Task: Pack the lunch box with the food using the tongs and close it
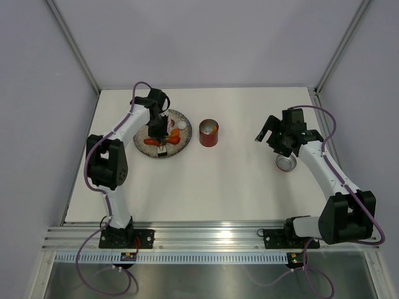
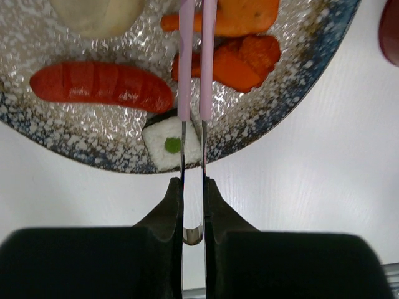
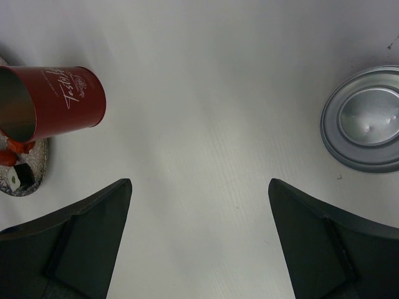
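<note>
My left gripper is shut on pink-handled metal tongs [image 2: 206, 93], held over a speckled plate [image 2: 304, 65]. On the plate are a red sausage [image 2: 100, 84], orange pieces [image 2: 240, 15], red-orange pieces [image 2: 255, 59], a pale round item [image 2: 93, 12] and a rice piece with a dark band and green dot [image 2: 162, 146], beside the tongs' metal part. My right gripper is open and empty over the table's right side, near a round metal tin [image 3: 369, 118].
A red cylindrical container [image 1: 208, 140] with something orange inside stands right of the plate. The front of the white table [image 1: 230, 187] is clear.
</note>
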